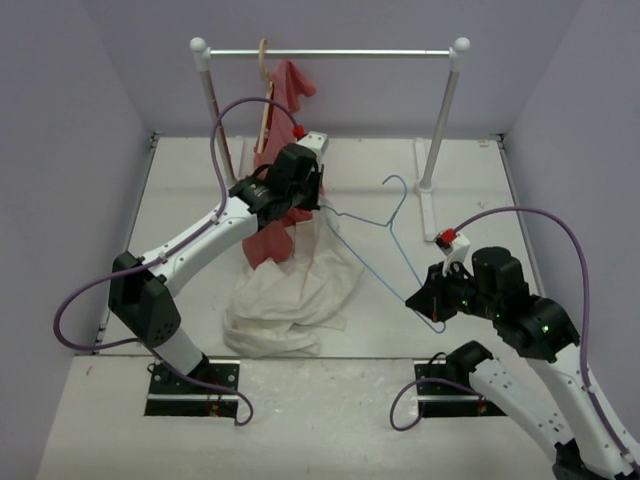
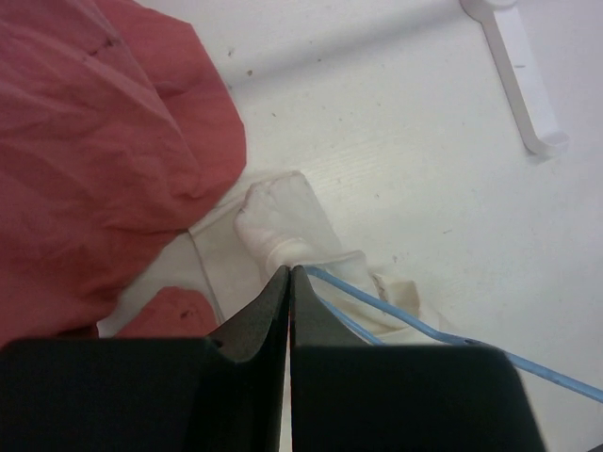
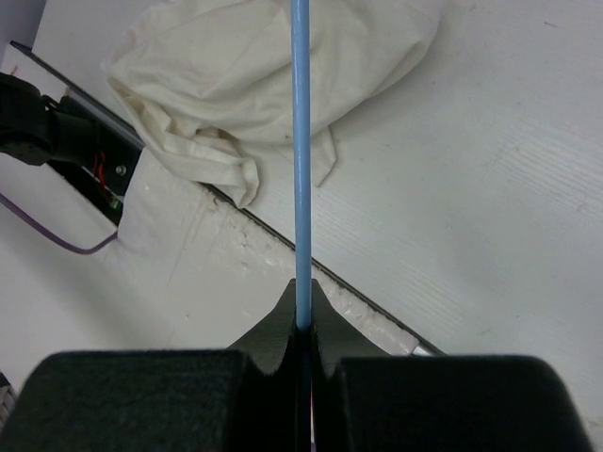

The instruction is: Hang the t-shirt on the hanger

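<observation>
The cream t-shirt (image 1: 285, 300) lies crumpled on the board, its upper part raised toward my left gripper (image 1: 321, 206). In the left wrist view that gripper is shut, and a fold of the t-shirt (image 2: 292, 226) meets its fingertips. One shoulder corner of the blue hanger (image 2: 415, 322) is right beside those tips, over the cloth; whether it is inside the collar cannot be told. My right gripper (image 1: 432, 308) is shut on the long bar of the hanger (image 3: 301, 160), whose hook (image 1: 397, 182) points up and away.
Behind stands a white rack with a top rail (image 1: 350, 53). A red garment (image 1: 275, 190) hangs from its left end on a wooden hanger (image 1: 265, 120), close by my left arm. The rack's right foot (image 1: 425, 200) is near the blue hanger's hook; the board's right side is clear.
</observation>
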